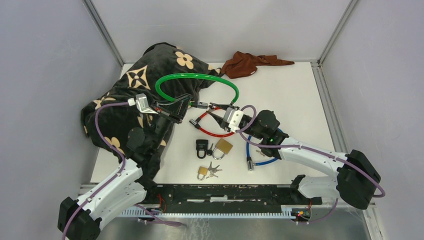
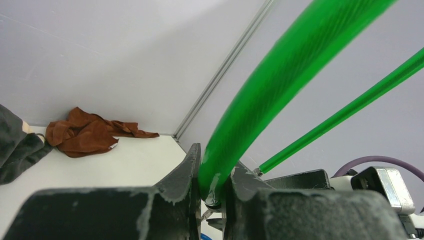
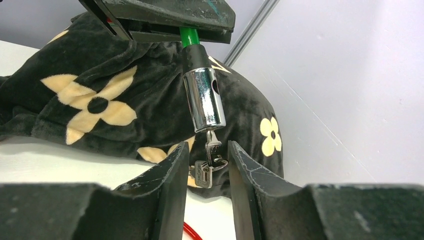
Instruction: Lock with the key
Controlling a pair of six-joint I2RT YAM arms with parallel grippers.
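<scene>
A green cable lock [image 1: 195, 76] loops above the table in the top view. My left gripper is shut on the green cable just behind its chrome lock barrel [image 3: 204, 100]. From the barrel's end face sticks a silver key [image 3: 211, 147], with a second piece of metal [image 3: 202, 175] hanging at its outer end. My right gripper is part open, its fingers on either side of the key with gaps showing. The cable's other end [image 2: 258, 171], with a metal tip, is apart from the barrel and close to the right gripper.
A red cable lock [image 1: 215, 134] lies below the grippers and a blue one [image 1: 248, 147] under the right arm. Padlocks, including a black one [image 1: 201, 146], and loose keys [image 1: 213, 169] lie nearer the front. A dark blanket [image 1: 120, 90] covers the left; the right side is mostly bare.
</scene>
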